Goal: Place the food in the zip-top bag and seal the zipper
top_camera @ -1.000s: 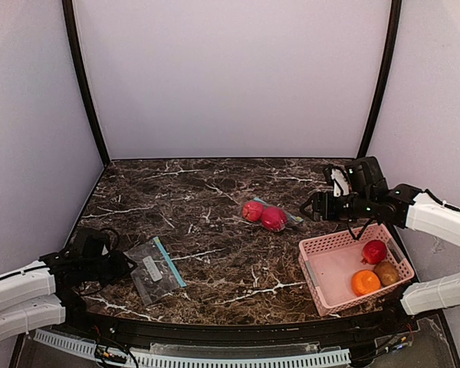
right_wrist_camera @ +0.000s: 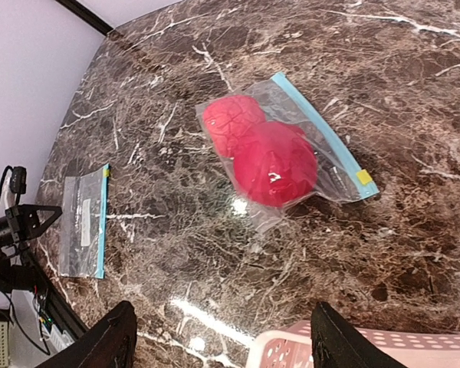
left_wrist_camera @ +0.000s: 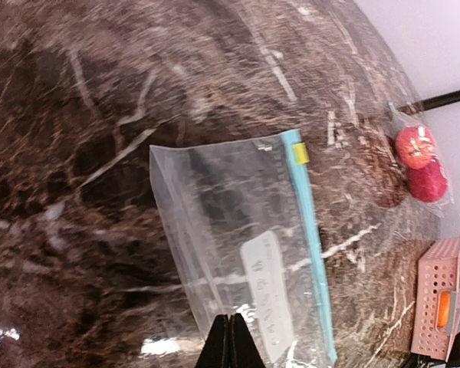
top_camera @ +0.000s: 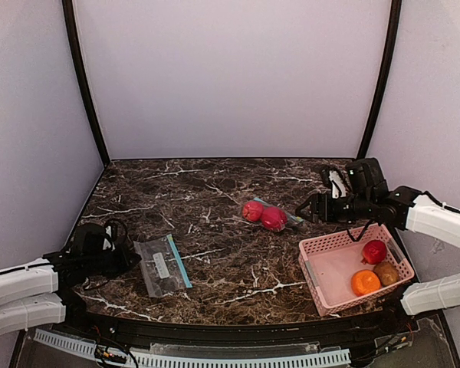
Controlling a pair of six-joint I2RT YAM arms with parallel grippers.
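Observation:
An empty zip bag [top_camera: 159, 264] with a blue zipper strip lies flat at the front left, and my left gripper is shut at its left edge; whether it pinches the plastic is unclear. A second bag [right_wrist_camera: 326, 161], right of centre, holds two red fruits [right_wrist_camera: 274, 161]. My right gripper is open above the pink basket's back edge, near that filled bag. In the basket [top_camera: 330, 272] are a red fruit [top_camera: 373, 251], an orange [top_camera: 365, 281] and a brown fruit [top_camera: 386, 273].
The back of the marble table [top_camera: 184, 184] is clear. Side walls stand close at left and right, and the front edge has a dark rail [top_camera: 215, 333].
The empty bag has shifted slightly right and turned a little, and my left gripper has moved slightly with it. The right arm and filled bag look nearly unchanged.

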